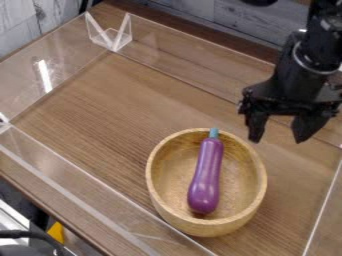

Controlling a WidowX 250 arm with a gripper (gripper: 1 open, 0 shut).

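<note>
A tan round bowl [174, 188] sits in the lower middle of the wooden table, holding a purple eggplant [206, 178] with a teal stem end, lying lengthwise. My black gripper [275, 120] is up and to the right of the bowl, above the table, apart from it and turned downward, its fingers open with nothing seen between them.
A clear wire or plastic holder [111, 32] stands at the back left. The table [107, 110] is bare to the left of the bowl and to its right. Dark items lie beyond the table's lower left edge.
</note>
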